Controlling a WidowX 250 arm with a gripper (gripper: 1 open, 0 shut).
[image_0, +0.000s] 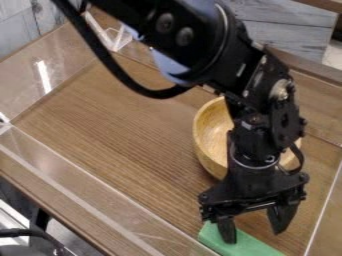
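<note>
My black gripper (254, 222) points down at the right of the view, open, its two fingers above a green flat object (234, 244) near the front edge of the wooden surface. A yellow wooden bowl (210, 130) sits behind the gripper, partly hidden by the arm. I cannot tell whether the fingertips touch the green object.
The wooden table (107, 135) is clear on the left. Clear plastic rims run along its edges. A grey marbled panel stands at the back, and a black cable loops over the surface from the arm.
</note>
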